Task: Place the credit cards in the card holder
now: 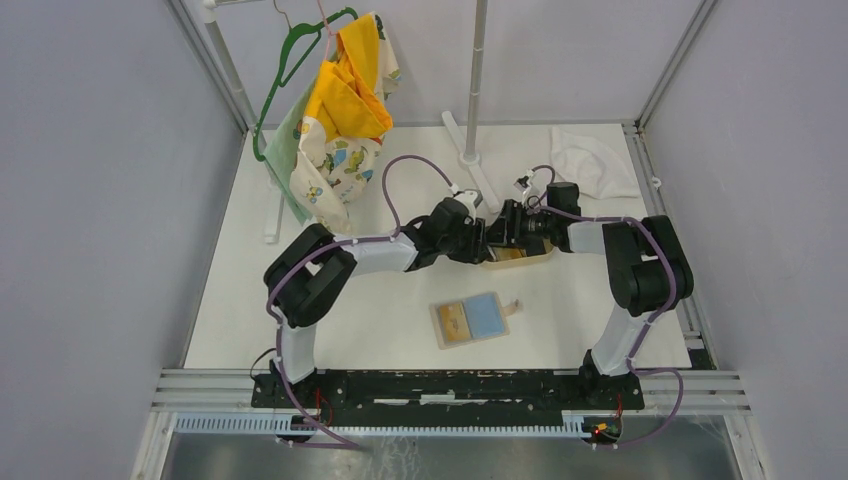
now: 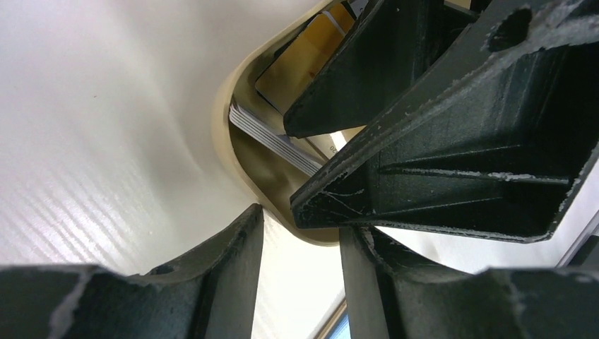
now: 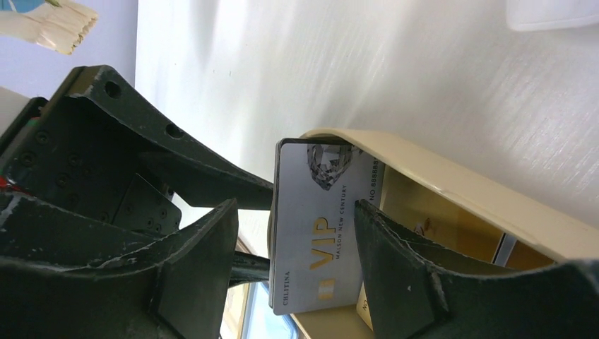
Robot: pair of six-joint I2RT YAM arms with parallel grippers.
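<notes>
A tan oval box point(image 1: 520, 262) holds several cards between my two grippers. In the right wrist view, a grey VIP card point(image 3: 318, 247) stands on edge at one end of the box. My right gripper is open, its fingers apart on either side of this card. White card edges point(image 2: 272, 139) show between those fingers in the left wrist view. My left gripper is open, with its fingertips at the outer wall of the box's end. Nearer the table's front lies the card holder point(image 1: 472, 340), with a gold card point(image 1: 453, 322) and a blue half point(image 1: 485, 314).
A white cloth point(image 1: 590, 165) lies at the back right. The white stand point(image 1: 470, 158) has its foot just behind the box. Clothes point(image 1: 345, 110) hang at the back left. The table's front left is clear.
</notes>
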